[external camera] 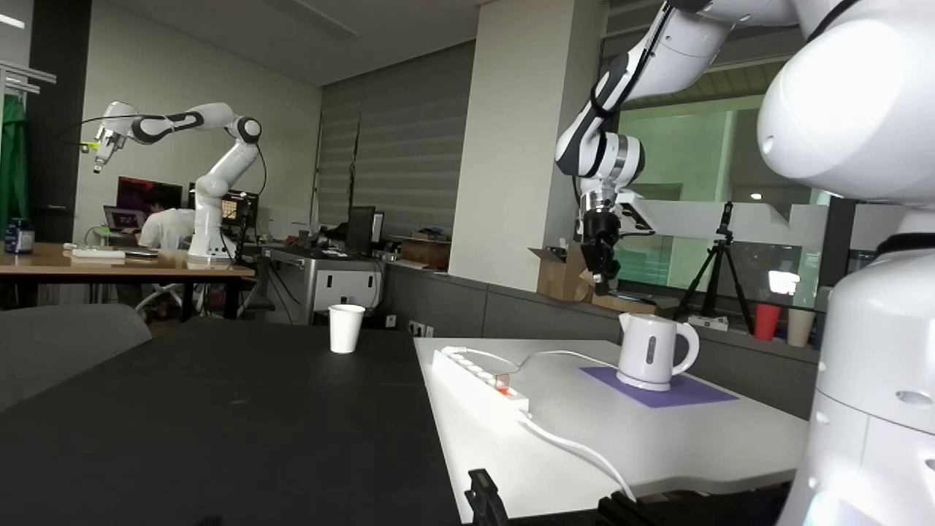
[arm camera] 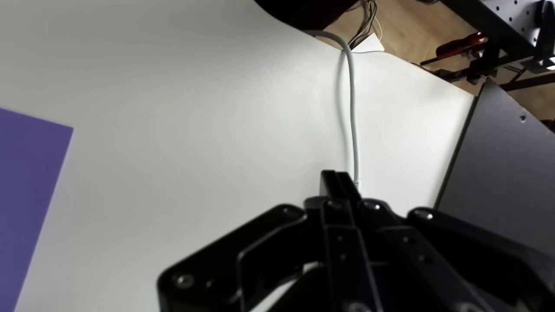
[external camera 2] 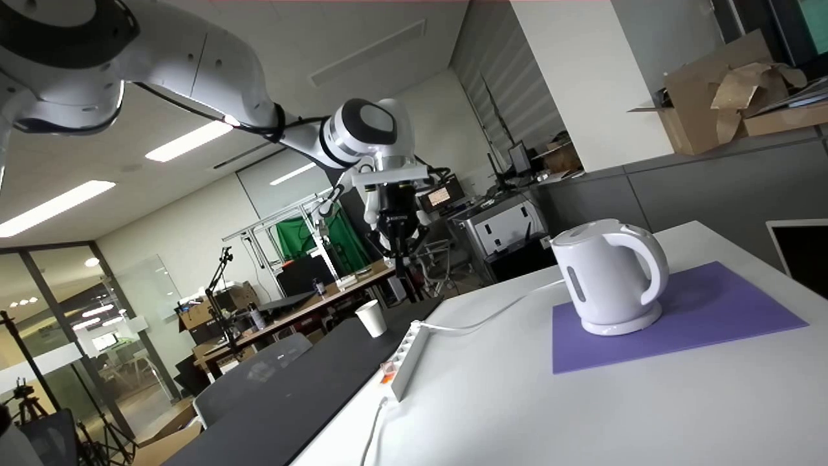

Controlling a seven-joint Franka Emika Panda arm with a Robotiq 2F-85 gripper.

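Observation:
High above the white table, my gripper (external camera: 600, 282) (external camera 2: 409, 288) points downward. In the wrist view its black fingertips (arm camera: 330, 179) meet, and nothing shows between them. A white kettle (external camera: 649, 352) (external camera 2: 609, 277) stands upright on a purple mat (external camera: 697, 391) (external camera 2: 729, 310), apart from the gripper. Along the table's left edge lies a white power strip (external camera: 473, 378) (external camera 2: 409, 361) with a small orange-red switch. Its cord (arm camera: 352, 104) crosses the white surface in the wrist view, where my gripper mostly hides the strip.
A white paper cup (external camera: 345, 329) (external camera 2: 370, 318) stands on the black table (external camera: 263, 403) adjoining the white one (external camera: 578, 429). Another thin white cable (external camera 2: 497, 312) runs from the strip toward the kettle. Much of the white surface between strip and mat is bare.

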